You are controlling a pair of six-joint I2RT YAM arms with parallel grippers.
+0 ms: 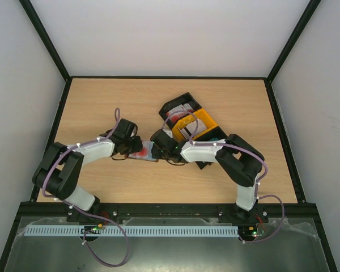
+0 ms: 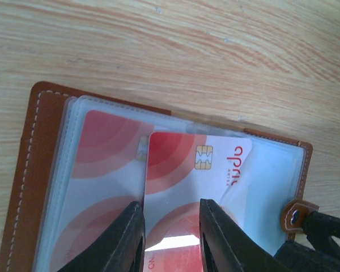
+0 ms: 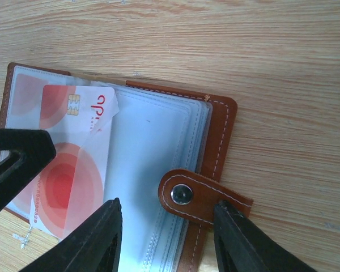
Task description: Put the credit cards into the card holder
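Observation:
An open brown card holder (image 2: 22, 170) with clear sleeves lies on the table; in the top view both arms partly hide it (image 1: 149, 150). One red-and-white credit card lies partly under the holder's clear sleeve edge, which crosses it diagonally in the right wrist view (image 3: 56, 170). My left gripper is shut on this card, its fingers standing apart with the card between them. Over the holder's right edge, my right gripper is part open, its fingers either side of the snap strap (image 3: 198, 195); it does not grip it.
A black tray (image 1: 187, 99) with more cards and a yellow bin (image 1: 212, 122) stand to the back right, partly behind the right arm. Another card (image 2: 102, 147) shows in the holder's left part. The table's left and front are clear.

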